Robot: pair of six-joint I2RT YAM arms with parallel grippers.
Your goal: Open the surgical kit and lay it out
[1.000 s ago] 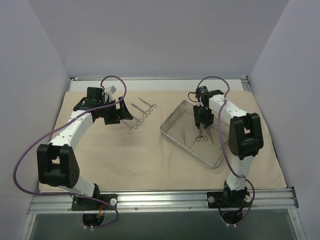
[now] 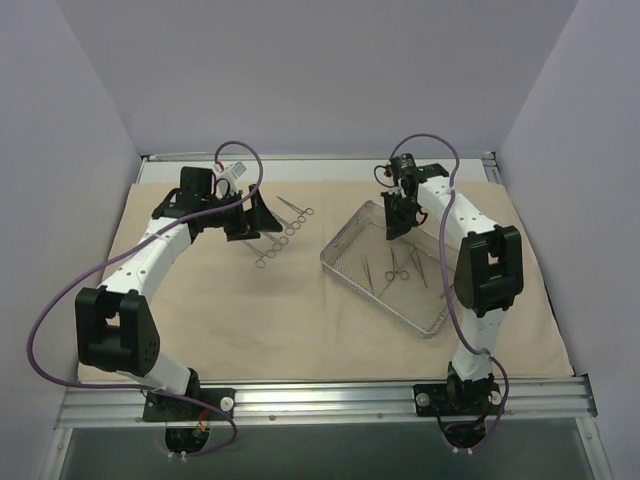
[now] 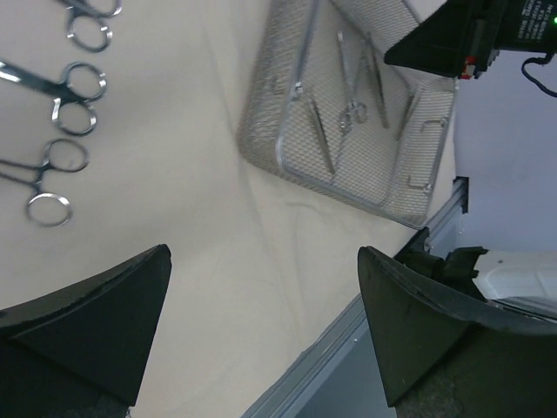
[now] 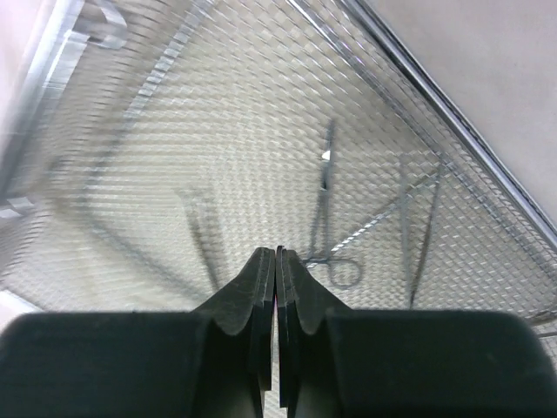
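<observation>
The mesh tray [image 2: 372, 294] sits at right of centre with several steel instruments in it. Inside it, scissors with ring handles [image 2: 397, 274] lie on the mesh floor. Above them my right gripper [image 2: 391, 238] points down, shut; in the right wrist view nothing shows between its fingers. Its tips overlap one handle ring of the scissors [image 4: 323, 209] there, and whether they touch cannot be told. On the cloth at left, several ring-handled instruments [image 2: 290, 225] lie in a slanting row. Over that row hangs my left gripper [image 2: 252, 232], open and empty.
Thin instruments [image 2: 367, 273] lie on either side of the scissors within the tray. The tray's wire rim [image 2: 345, 222] stands up around them. Bare cloth [image 2: 235, 320] fills the front left and centre.
My right gripper has risen and drawn back toward the tray's far side. Its fingers have just closed without getting hold of the scissors in the tray. The scissors have shifted slightly left. My left gripper has moved a little right and stayed open.
</observation>
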